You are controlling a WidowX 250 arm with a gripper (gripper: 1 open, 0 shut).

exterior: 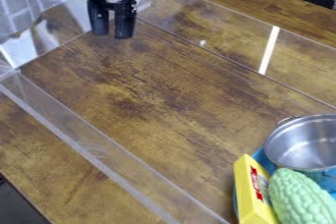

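Observation:
My black gripper [112, 24] hangs at the top left of the camera view, over the far corner of a wooden surface [157, 110] bordered by clear walls. Its two fingers point down and stand apart, with nothing visible between them.
At the lower right are a metal pot [305, 141], a yellow box [252, 191] and a green corn-like object [301, 202], in or on something blue. Clear low walls run along the left, back and right of the surface. The middle is bare.

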